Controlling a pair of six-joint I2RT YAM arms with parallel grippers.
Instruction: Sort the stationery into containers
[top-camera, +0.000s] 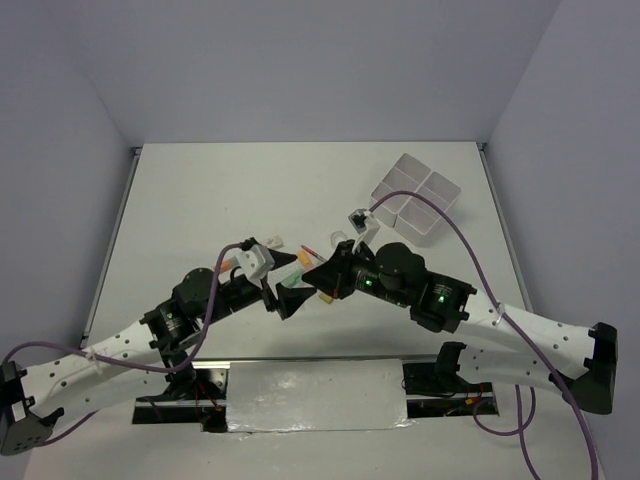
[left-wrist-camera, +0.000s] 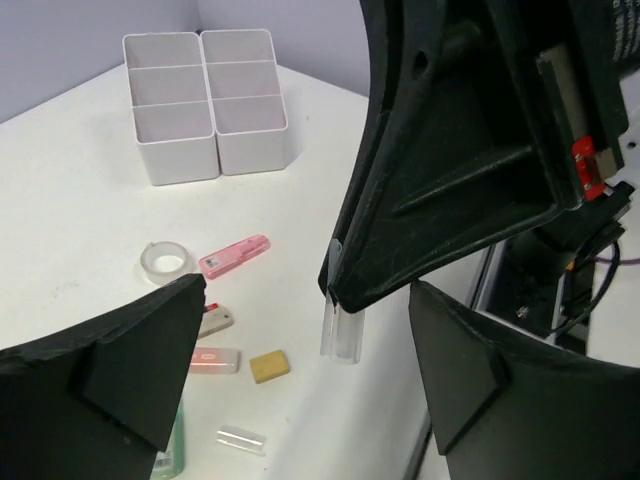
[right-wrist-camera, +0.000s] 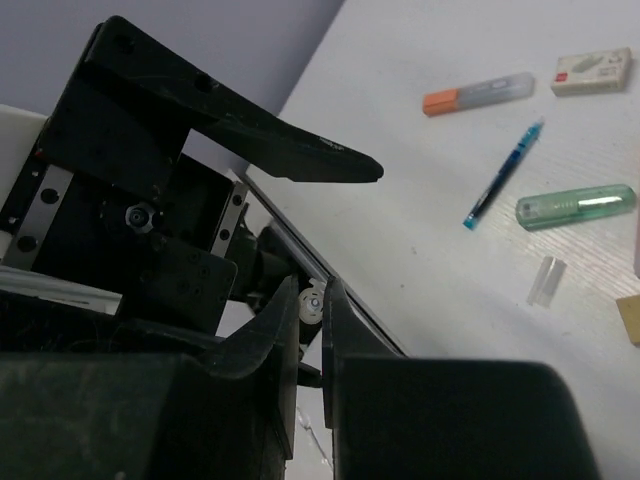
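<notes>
My left gripper stands open beside the shut right gripper, both over the middle of the table. In the left wrist view a small clear tube hangs below the right gripper's tips, between my open left fingers. In the right wrist view the small clear tube shows at the shut fingertips. On the table lie an orange highlighter, white eraser box, blue pen, green tube, clear piece, yellow block, tape ring and pink piece.
Two compartmented containers stand at the back right, empty as far as shows. The left and back of the table are otherwise clear. The table's front edge runs under both arms.
</notes>
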